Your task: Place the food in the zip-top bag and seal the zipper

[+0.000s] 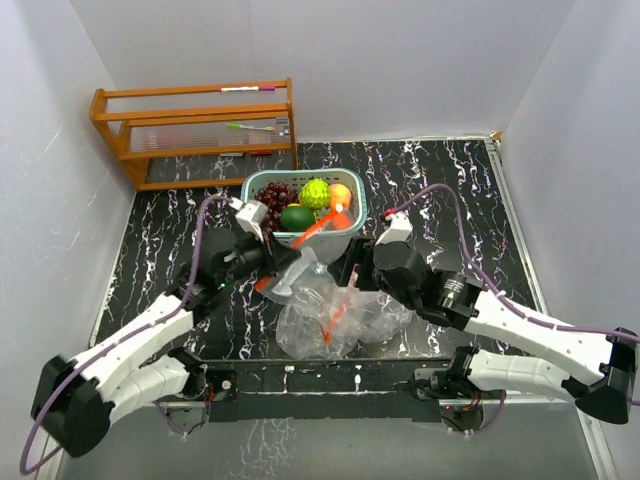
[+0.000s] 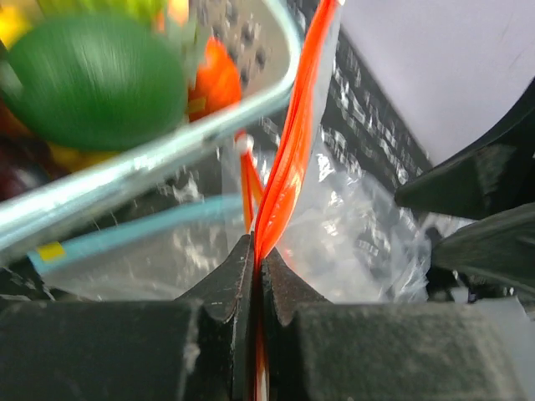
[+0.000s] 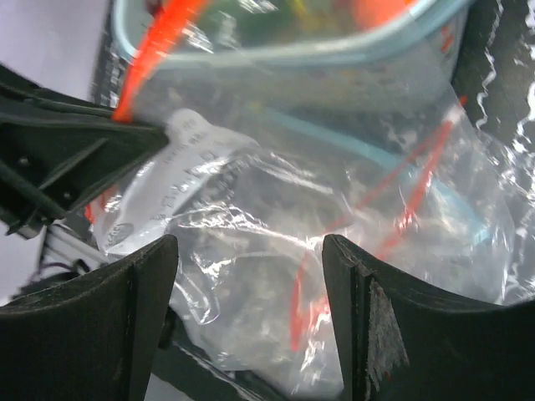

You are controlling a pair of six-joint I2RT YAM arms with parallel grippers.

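My left gripper [image 1: 283, 258] is shut on the orange zipper strip [image 2: 292, 150] of a clear zip bag, lifting it just in front of the food basket. The loose bag plastic [image 1: 340, 325] spreads below on the counter, showing more orange strip. My right gripper [image 1: 350, 268] hangs over the bag to the right, its fingers apart with bag plastic visible beneath them in the right wrist view. The basket [image 1: 304, 175] holds grapes [image 1: 272, 205], an avocado [image 1: 297, 219], a green bumpy fruit [image 1: 314, 194] and orange fruit [image 1: 340, 199].
A wooden rack [image 1: 140, 123] with pens stands at the back left. White walls enclose the counter on the sides and back. Dark marble is clear to the right of the basket and at the far left.
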